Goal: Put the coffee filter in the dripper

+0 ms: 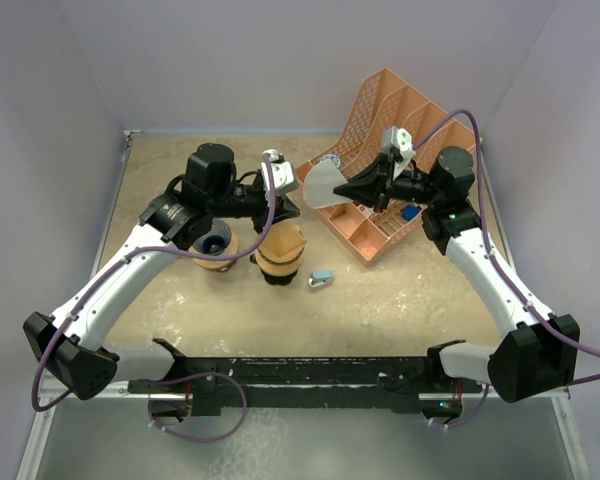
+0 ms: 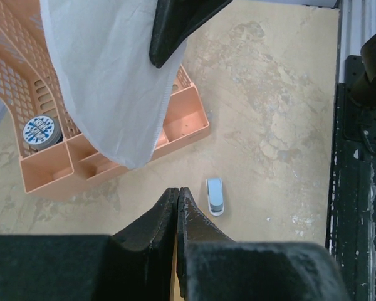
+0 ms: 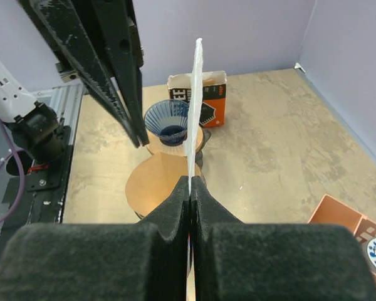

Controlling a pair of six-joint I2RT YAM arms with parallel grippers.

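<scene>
The white paper coffee filter (image 1: 322, 185) hangs in the air, and my right gripper is shut on its edge. In the right wrist view it stands edge-on, rising from between the fingertips. My left gripper is shut, nothing between its fingers; the filter's lower tip lies above and left of them, apart. A blue ribbed dripper (image 3: 169, 116) with a wooden collar stands on the table. Beside it stands a second wooden-collared vessel with a tan paper cone (image 1: 282, 240) in its top, below the left gripper.
An orange divided basket (image 1: 365, 240) with small items leans behind the right gripper. A small light-blue stapler-like object (image 2: 215, 194) lies on the table. The coffee filter box (image 3: 214, 103) stands behind the blue dripper. The table's front part is mostly clear.
</scene>
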